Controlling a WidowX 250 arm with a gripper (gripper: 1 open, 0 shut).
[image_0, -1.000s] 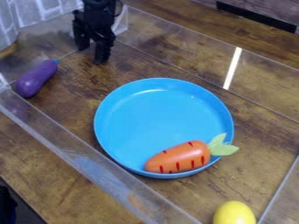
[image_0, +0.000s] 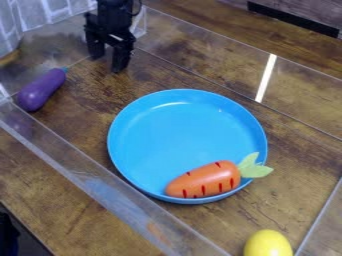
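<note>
My black gripper (image_0: 107, 50) hangs over the back left of the wooden surface, open, with no object visible between its fingers. A blue plate (image_0: 181, 130) lies in the middle, and an orange toy carrot (image_0: 201, 181) with green leaves rests on its front right part, the leaves reaching over the rim. A purple eggplant (image_0: 39, 91) lies at the left, in front of and left of my gripper.
A yellow lemon-like object (image_0: 267, 244) sits at the front right. Clear plastic edging runs along the left and front left. The wood behind and right of the plate is free, apart from a white strip (image_0: 266, 78).
</note>
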